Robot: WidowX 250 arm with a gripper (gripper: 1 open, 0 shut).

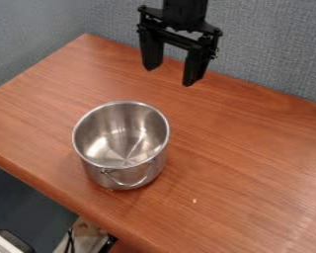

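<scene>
A shiny steel pot [145, 168] with a small wire handle on its side stands upright on the wooden table, left of centre in the camera view; its inside looks empty. My black gripper [173, 65] hangs at the top centre, above the back of the table and well apart from the pot. Its two fingers are spread wide, with nothing between them.
The wooden table [247, 168] is bare to the right of the pot and behind it. A grey padded wall [273, 49] runs along the back. At the lower left the table ends, with dark floor and some unclear items beyond.
</scene>
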